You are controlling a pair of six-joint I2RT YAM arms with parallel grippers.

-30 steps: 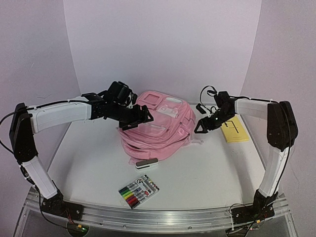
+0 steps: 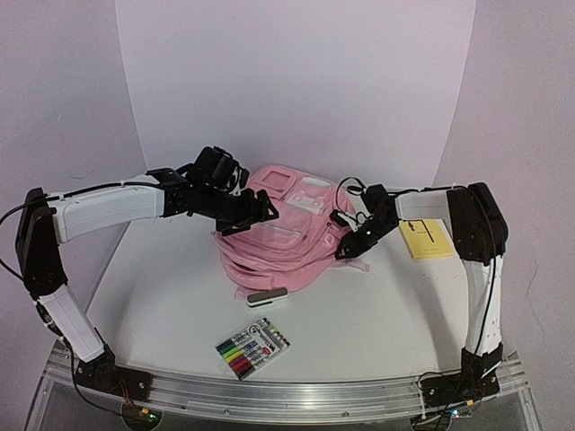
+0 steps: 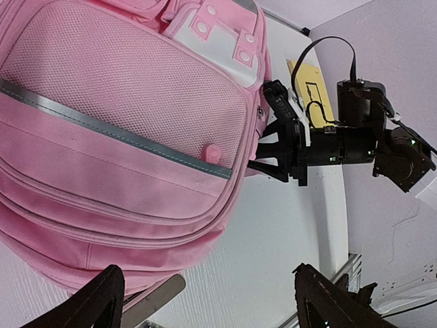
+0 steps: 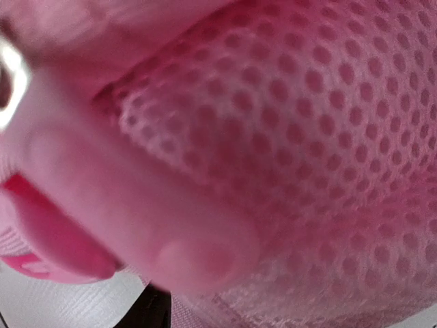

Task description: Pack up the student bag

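The pink bag (image 2: 274, 233) lies on the table, its mesh front pocket (image 3: 136, 75) and grey strip showing in the left wrist view. Above it hangs my left gripper, open, fingers wide apart with nothing between them. My right gripper is at the bag's right side, its tips against or just beside the pink edge. In the right wrist view, pink mesh (image 4: 307, 130) and a blurred pink pull or strap (image 4: 136, 198) fill most of the picture. Only part of one dark finger (image 4: 147, 313) shows there; whether these fingers grip anything is hidden.
A grey-and-black case (image 2: 268, 297) lies at the bag's front edge. Nearer the table's front is a pack of coloured markers (image 2: 252, 348). A yellow book (image 2: 425, 239) rests at the right, behind my right arm. The table is clear at front left and front right.
My right gripper has moved left and slightly down, from clear of the bag to its right side. The left arm, case, markers and book have stayed put.
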